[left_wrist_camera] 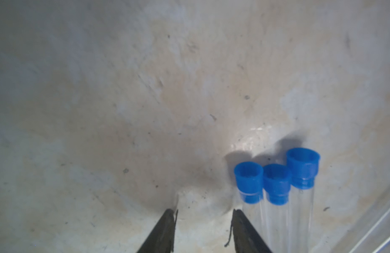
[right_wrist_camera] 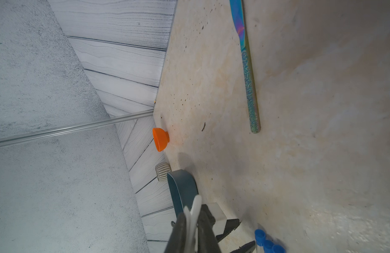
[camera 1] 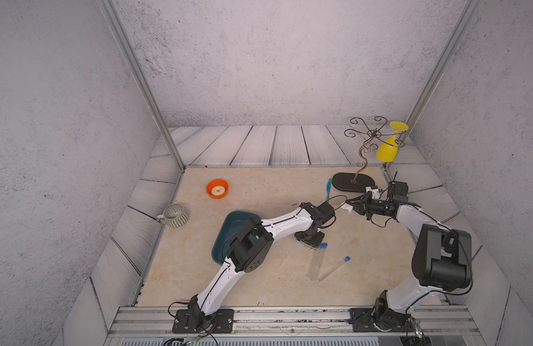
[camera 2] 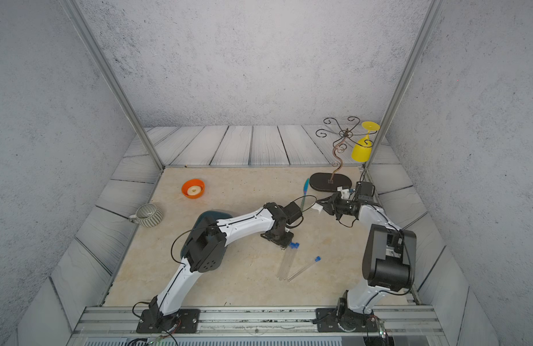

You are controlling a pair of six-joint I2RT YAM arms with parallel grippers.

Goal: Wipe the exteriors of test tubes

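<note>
Three blue-capped clear test tubes point(left_wrist_camera: 275, 219) lie side by side on the table, beside my left gripper, which points down just left of their caps, fingers apart with only tabletop visible between them. A lone tube point(camera 1: 334, 268) lies angled to their right. My right gripper point(camera 1: 352, 206) is held near the stand's base, shut on a white wipe point(camera 2: 316, 207), seen as pale strips between blurred fingers in the right wrist view.
A teal knife-like tool point(right_wrist_camera: 249, 84) lies behind the tubes. A metal stand point(camera 1: 344, 181) with a yellow cup is at back right; a teal bin point(camera 1: 223, 230), orange bowl point(camera 1: 217, 181) and striped mug point(camera 1: 175, 216) are leftward.
</note>
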